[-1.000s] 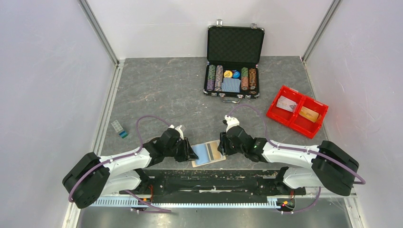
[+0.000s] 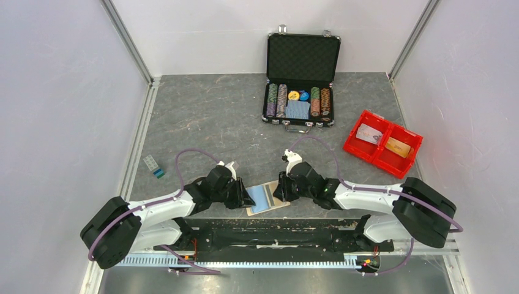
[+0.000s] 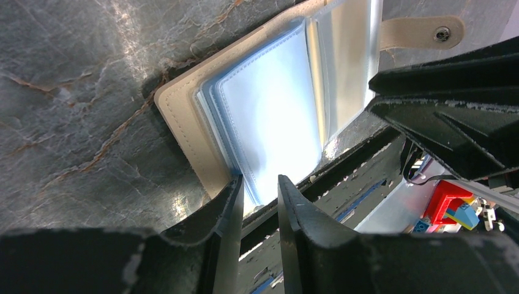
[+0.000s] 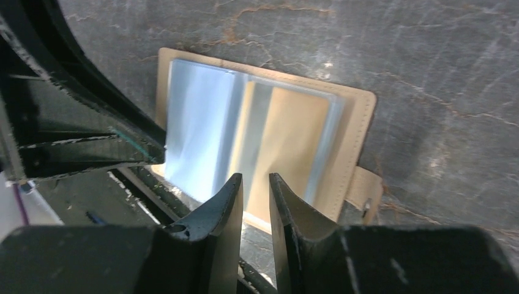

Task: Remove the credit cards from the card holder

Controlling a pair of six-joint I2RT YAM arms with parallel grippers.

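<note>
The card holder [image 2: 268, 197] lies opened flat near the table's front edge, tan outside with blue and clear sleeves. In the left wrist view its blue sleeve [image 3: 269, 104] faces up, and my left gripper stands part open at the sleeve's lower end, nothing visible between its fingers. Above the tan, clear-covered half [image 4: 294, 147] is my right gripper, part open and empty as far as shows. A yellowish strip shows near the fold. Two cards, one whitish [image 2: 369, 133] and one orange [image 2: 398, 147], lie in separate compartments of the red tray [image 2: 373, 158].
An open black case [image 2: 303, 61] with poker chips stands at the back centre. Small grey and blue blocks [image 2: 153, 166] lie at the left. Both hands are close together over the holder; mid-table is clear.
My right arm has moved left, farther over the tan half of the holder. The left arm and the holder look unmoved.
</note>
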